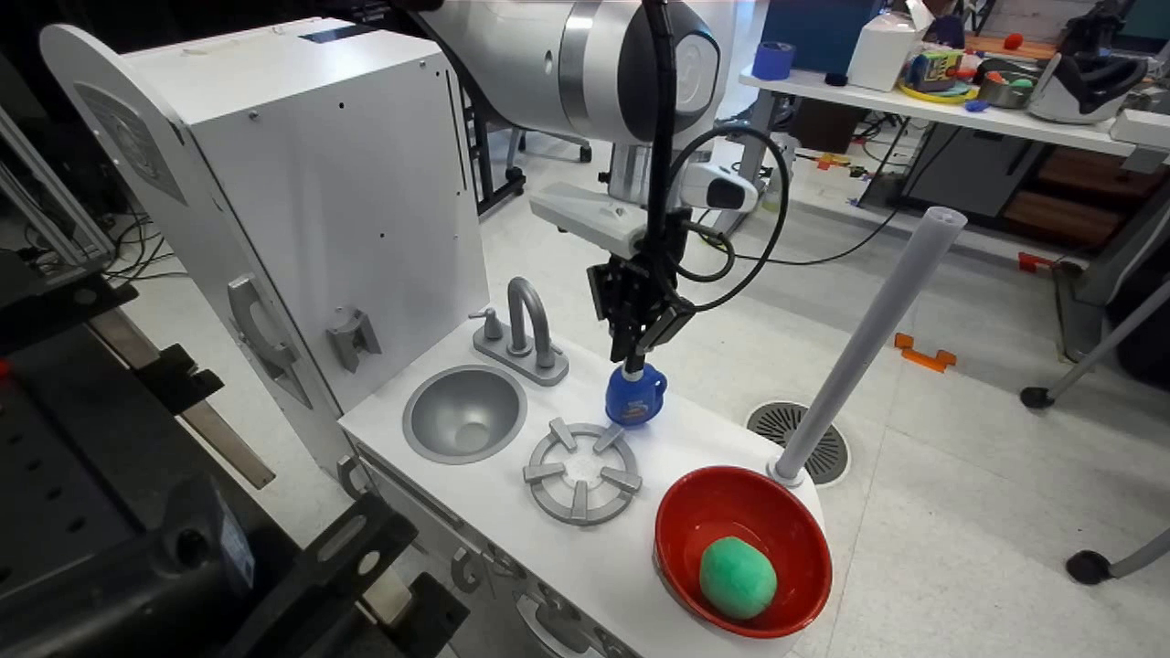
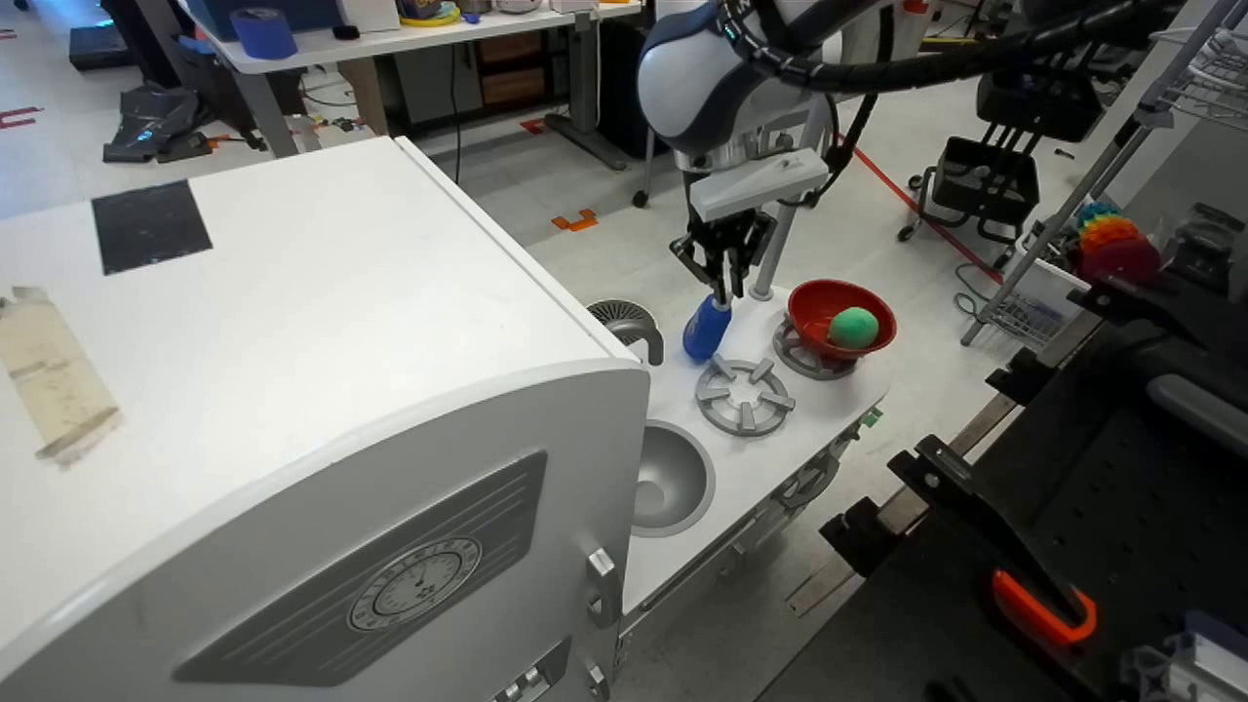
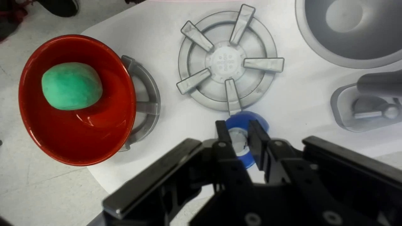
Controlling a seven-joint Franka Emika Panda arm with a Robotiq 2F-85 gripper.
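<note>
A small blue bottle [image 1: 635, 399] with a pale neck is at the rear edge of the white counter, beside the near burner. My gripper is shut on the bottle's neck from above, one black finger on each side. In the second exterior view the blue bottle [image 2: 705, 329] leans a little below the fingers. Whether its base touches the counter I cannot tell. The red bowl [image 3: 126, 124] sits over the other burner with a green rounded object [image 3: 71, 86] inside it.
A grey burner [image 1: 581, 472] lies just in front of the bottle. The sink [image 1: 465, 415] and the grey faucet [image 1: 534, 329] are on the fridge side. A grey post [image 1: 866, 345] rises at the counter's far corner. Bare counter lies between burner and bowl.
</note>
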